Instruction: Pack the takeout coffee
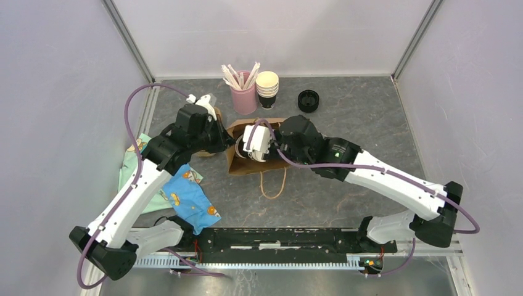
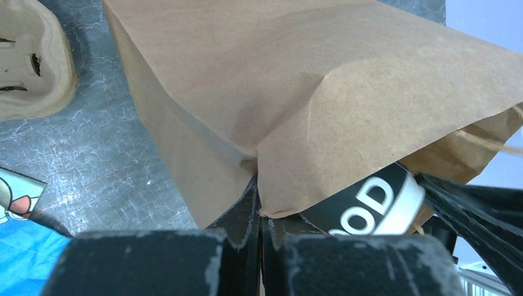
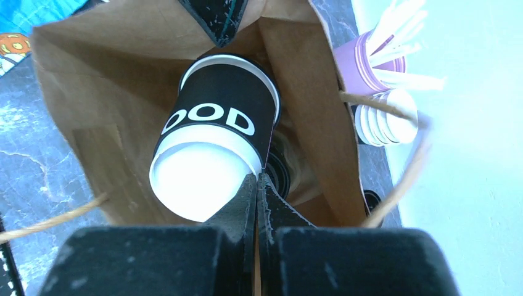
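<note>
A brown paper bag stands open at the table's middle. Inside it a black-and-white cup lies on its side, with something round and black beneath. My right gripper is shut above the bag's opening, tips at the cup's white end, the cup's rim pinched between them. My left gripper is shut at the bag's side, tips at the paper edge; whether paper is pinched between them I cannot tell.
A pink straw holder, stacked cups and a black lid stand at the back. A cardboard carrier and cloths lie left. The right side is clear.
</note>
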